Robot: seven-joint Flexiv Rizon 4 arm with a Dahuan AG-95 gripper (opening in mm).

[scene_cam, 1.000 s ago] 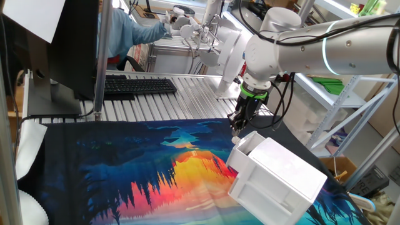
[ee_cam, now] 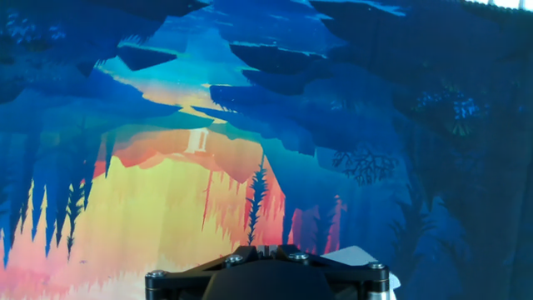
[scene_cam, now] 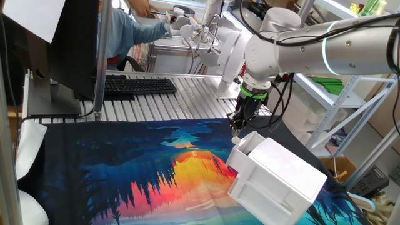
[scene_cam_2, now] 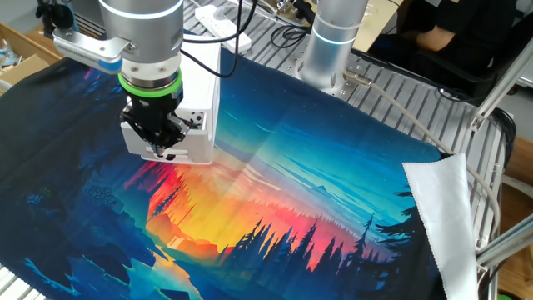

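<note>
A white box [scene_cam: 284, 165] with drawers stands on the printed cloth in exterior view 1. Its upper drawer [scene_cam: 240, 157] sticks out partway, open at the top. My gripper [scene_cam: 235, 132] points down at the drawer's front edge, right by a small pale knob [scene_cam: 235, 140]. From exterior view 2, the gripper [scene_cam_2: 164, 154] covers part of the box's front [scene_cam_2: 196, 148]. In the wrist view the gripper's fingers [ee_cam: 250, 252] come together at the bottom centre, so it looks shut. Nothing shows clearly between them, and contact with the knob is hard to make out.
The colourful landscape cloth [scene_cam: 125, 169] lies broad and mostly clear beside the box. A keyboard [scene_cam: 140, 85] rests on the ribbed table behind it. A white power strip [scene_cam_2: 223, 29] and loose cables lie near the arm's base [scene_cam_2: 329, 62].
The arm, gripper, box and drawer have not visibly moved. Only the person in the background has shifted an arm slightly.
</note>
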